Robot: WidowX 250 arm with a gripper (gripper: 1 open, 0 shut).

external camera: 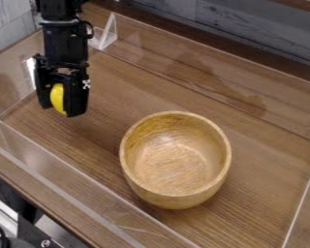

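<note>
A black robot arm reaches down from the top left, its gripper (62, 95) low over the table at the left. A yellow object (62, 99) is between the dark fingers, partly hidden by them; the gripper appears closed around it. A wide light wooden bowl (174, 184) stands at the lower middle right, empty, apart from the gripper.
The brown wooden table (223, 73) is clear across the middle and right, apart from the bowl. Clear plastic pieces are at the left edge and top left. A dark cable lies at the lower left corner.
</note>
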